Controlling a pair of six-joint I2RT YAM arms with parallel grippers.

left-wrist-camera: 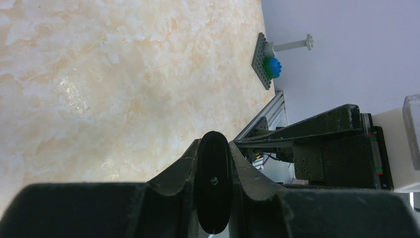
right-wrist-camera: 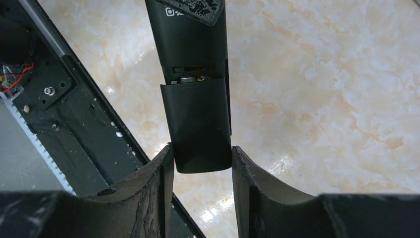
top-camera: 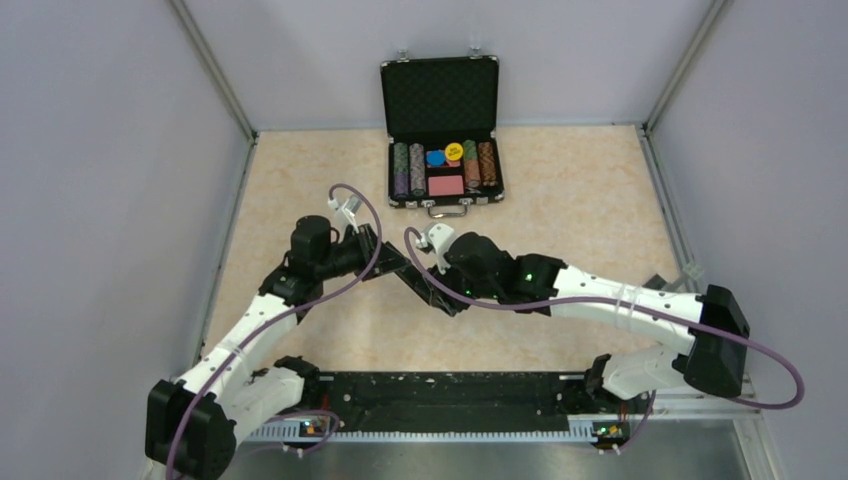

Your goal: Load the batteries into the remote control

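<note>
Between the two arms at the centre is the black remote (right-wrist-camera: 190, 39). My left gripper (top-camera: 385, 262) is shut on its upper end; in the left wrist view the remote fills little of the frame, mostly hidden by the fingers. My right gripper is shut on a black battery cover (right-wrist-camera: 195, 121), which lies over the remote's lower back. Just above the cover's edge, a small strip of the compartment shows, with bits of silver and yellow battery (right-wrist-camera: 188, 79) inside.
An open case of poker chips (top-camera: 445, 203) stands at the back centre. A small grey plate with blue and green pieces (left-wrist-camera: 272, 67) sits at the table's edge. The tabletop around the arms is clear. A dark rail (top-camera: 450, 410) runs along the front.
</note>
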